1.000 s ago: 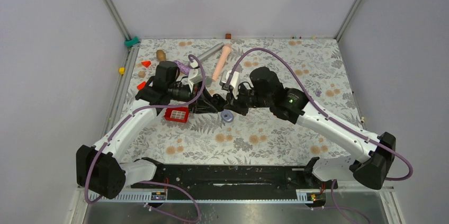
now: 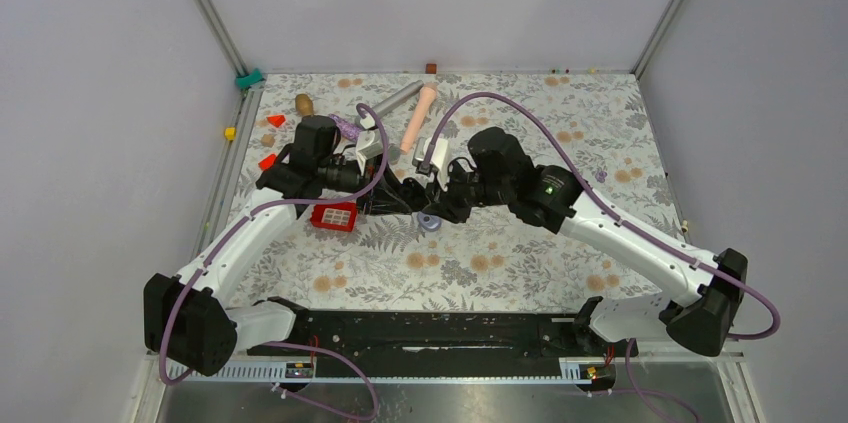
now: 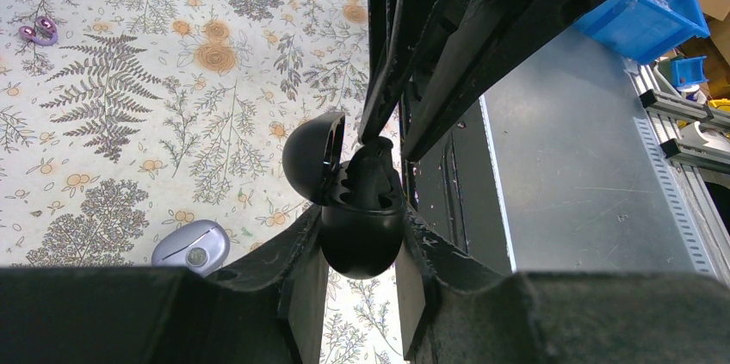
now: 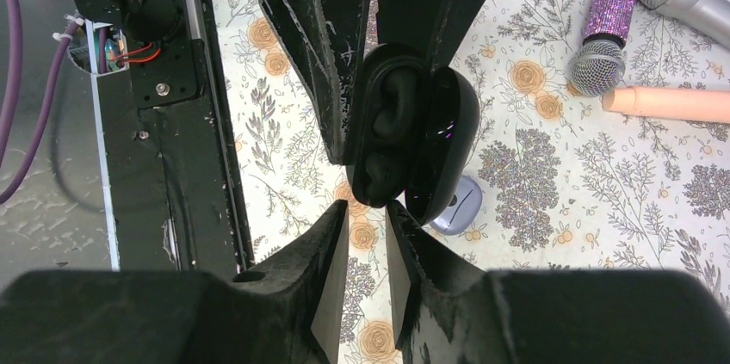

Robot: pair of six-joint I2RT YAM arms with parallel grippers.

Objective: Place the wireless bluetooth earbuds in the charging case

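Observation:
The black charging case [image 3: 361, 239] is held in the air with its lid [image 3: 312, 157] swung open. My left gripper is shut on the case body. A black earbud [image 3: 372, 176] rests in the case, seen in the left wrist view. In the right wrist view dark rounded shapes fill the case interior [image 4: 396, 106], black on black, so I cannot tell each earbud apart. My right gripper stands open at the lower end of the case, its fingertips slightly parted with nothing gripped between them.
A lilac case [image 3: 191, 246] and small purple earbuds [image 3: 39, 31] lie on the patterned table. Microphones [image 4: 596, 67] and a peach-coloured rod [image 4: 667, 104] lie behind the arms. A red item [image 2: 333, 217] sits below the left arm. The table's right side is mostly clear.
The right gripper has shifted slightly. The left gripper and case have stayed put.

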